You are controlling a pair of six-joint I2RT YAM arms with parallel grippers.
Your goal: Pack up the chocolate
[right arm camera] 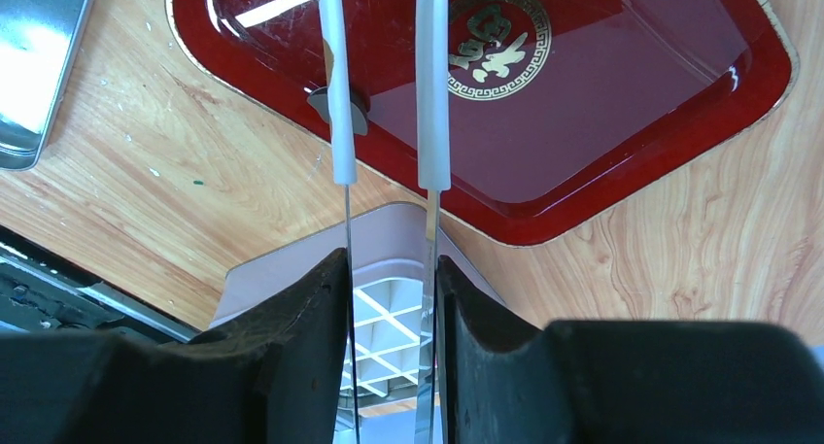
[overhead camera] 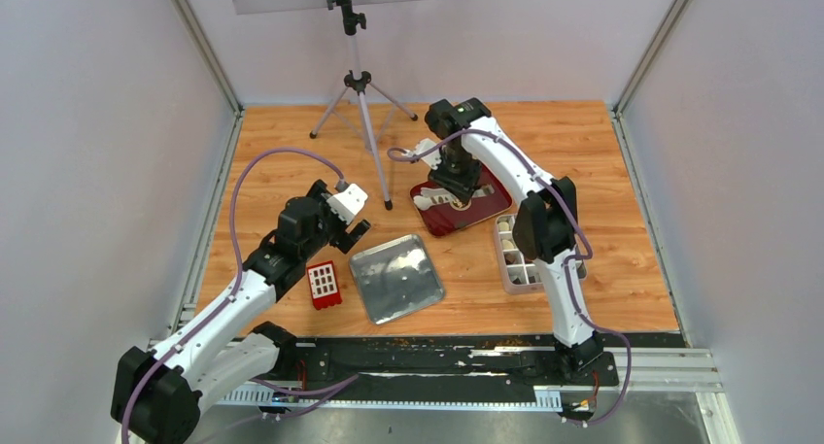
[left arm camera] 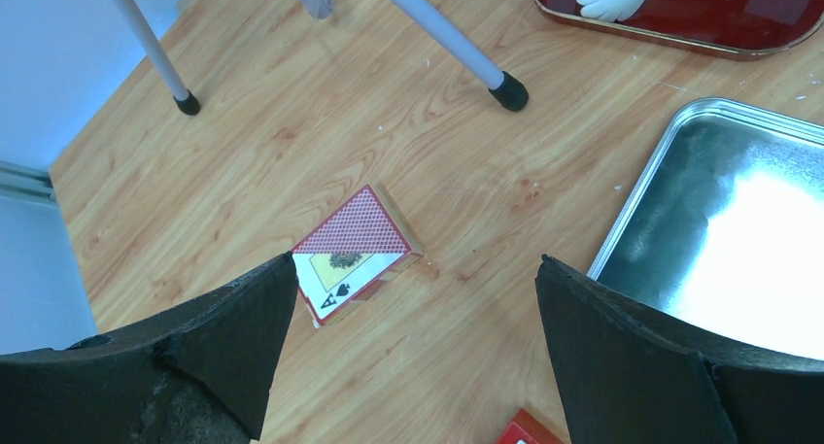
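Note:
My right gripper (overhead camera: 457, 196) hangs over the red tray (overhead camera: 471, 214). In the right wrist view the two long thin arms of one pair of tongs with pale blue sleeves (right arm camera: 432, 94) run between its fingers, over the tray (right arm camera: 602, 133); a small dark piece (right arm camera: 357, 116) lies beside one sleeve. Whether the fingers are tight on them is unclear. The compartment box (overhead camera: 510, 269) sits right of the tray, with pieces in some cells. My left gripper (overhead camera: 355, 230) stands open above a card box on the table, nothing between its fingers. A metal tray (overhead camera: 396, 279) lies in the middle front.
A red box with a white grid (overhead camera: 323, 285) is at front left. A tripod (overhead camera: 361, 114) stands at the back, its legs near the red tray. A card box (left arm camera: 350, 240) lies below my left gripper. The table's far right side is clear.

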